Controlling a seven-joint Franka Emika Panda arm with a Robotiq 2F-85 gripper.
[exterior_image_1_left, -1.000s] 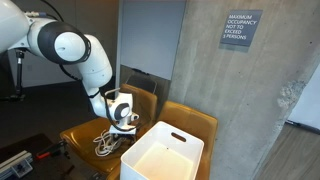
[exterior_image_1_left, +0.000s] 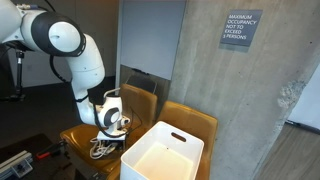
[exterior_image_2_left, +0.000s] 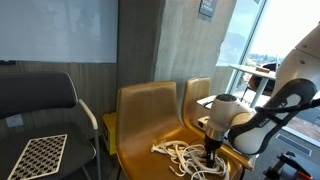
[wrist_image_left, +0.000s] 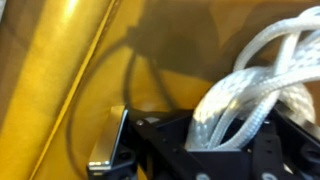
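A white braided rope (exterior_image_2_left: 190, 158) lies in loose loops on the seat of a tan leather chair (exterior_image_2_left: 147, 120). My gripper (exterior_image_2_left: 212, 157) is low over that seat, pointing down at the right side of the loops. In the wrist view, thick strands of the rope (wrist_image_left: 215, 108) cross right over the dark gripper parts and partly cover them. The fingers are shut; whether a strand is pinched between the fingers cannot be made out. Exterior view 1 shows the rope (exterior_image_1_left: 103, 149) just beside the gripper, on the seat.
An open white bin (exterior_image_1_left: 165, 157) stands close to the right of the gripper. Another tan chair (exterior_image_1_left: 190, 122) is behind it. A dark chair (exterior_image_2_left: 40, 120) with a patterned panel stands at the left in exterior view 2. Chair backs rise close behind the arm.
My arm and gripper have shifted a little to the left and lower in exterior view 1. The white bin has stayed in place.
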